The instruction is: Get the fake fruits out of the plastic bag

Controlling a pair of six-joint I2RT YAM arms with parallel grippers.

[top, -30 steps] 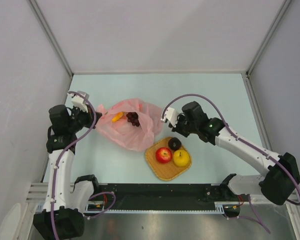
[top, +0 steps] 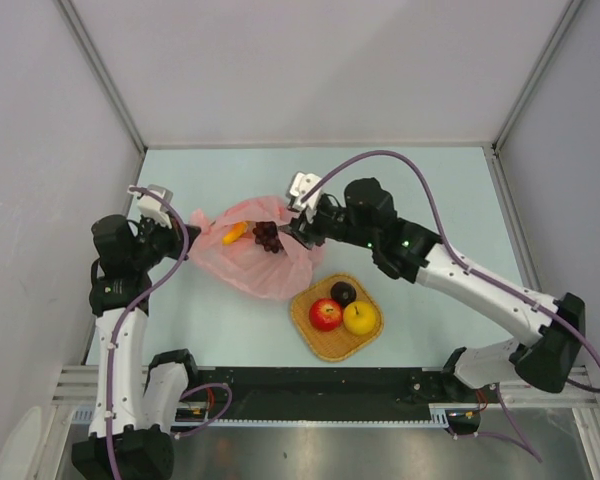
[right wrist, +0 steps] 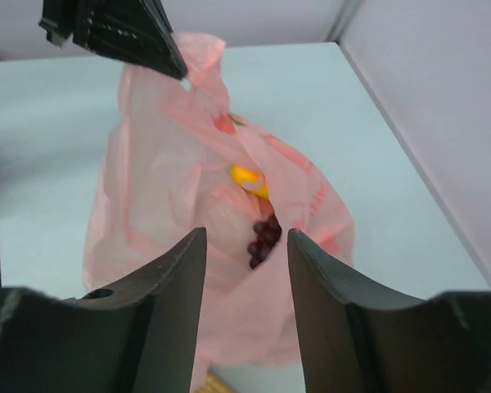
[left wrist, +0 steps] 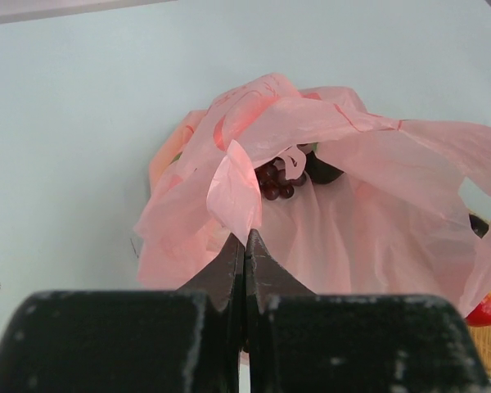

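Observation:
The pink plastic bag (top: 255, 265) lies with its mouth open in the middle of the table. Inside it are dark grapes (top: 266, 236) and a yellow fruit (top: 235, 233); the right wrist view shows both, the yellow fruit (right wrist: 250, 180) beyond the grapes (right wrist: 265, 241). My left gripper is shut on a pinched corner of the bag (left wrist: 236, 192), at the bag's left end. Above the bag's right side, my right gripper stands open, its fingers (right wrist: 176, 278) apart with nothing gripped between them.
A wooden tray (top: 330, 350) in front of the bag's right side holds a red apple (top: 326, 314), a yellow apple (top: 360, 318) and a dark round fruit (top: 343, 293). Bare table (top: 430, 190) lies at the back right.
My right gripper has moved from near the tray's back edge leftward and away, over the bag's right side. The dark fruit in the tray shifted slightly left. My left arm has barely moved.

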